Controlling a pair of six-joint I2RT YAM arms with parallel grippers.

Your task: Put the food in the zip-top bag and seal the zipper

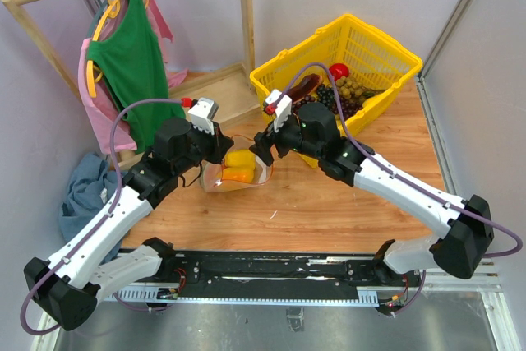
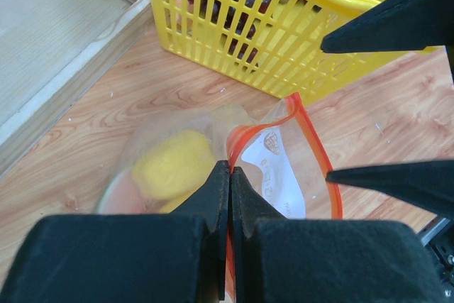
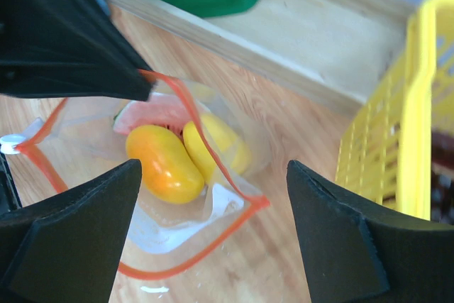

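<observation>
The clear zip top bag (image 3: 167,228) with its orange-red zipper edge stands with its mouth open on the table. Inside lie an orange-yellow mango (image 3: 164,164), a second yellow fruit (image 3: 220,145) and a pink watermelon-like piece (image 3: 152,113). My left gripper is shut on the bag's rim at one side of the mouth. Just right of the bag in the top view, my right gripper (image 1: 265,152) is open, its fingers (image 3: 74,232) spread apart. The bag's opposite rim is between them in the right wrist view.
A yellow basket (image 1: 386,48) with grapes, an eggplant and other food stands behind the right arm. Behind the bag sits a wooden rack base (image 1: 218,98) with clothes hung above. The table front right (image 1: 345,219) is clear.
</observation>
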